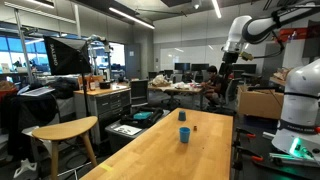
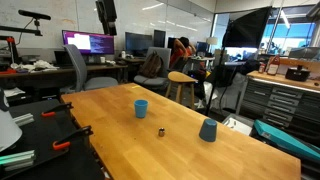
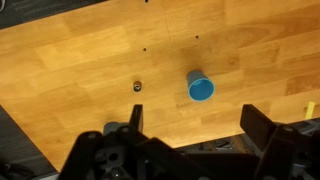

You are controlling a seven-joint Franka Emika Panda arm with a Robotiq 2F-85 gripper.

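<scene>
Over the wooden table, my gripper hangs high with its fingers wide apart and nothing between them. In the wrist view, a blue cup [image 3: 201, 88] lies just above the gap between the fingers, and a small dark object [image 3: 137, 86] is to its left. A darker slate-blue cup [image 2: 208, 131] stands upside down on the table, apart from the lighter blue cup [image 2: 141, 110]. Between these two sits the small dark object [image 2: 162, 132], too small to identify. From exterior view 1, the gripper [image 1: 227, 72] is seen well above the tabletop.
Much of the wooden table [image 1: 150, 160] is bare. A round wooden stool [image 1: 64, 130] stands beside it. Dark clamps or tools [image 2: 76, 135] sit near the robot's base side. Chairs, desks and monitors fill the background.
</scene>
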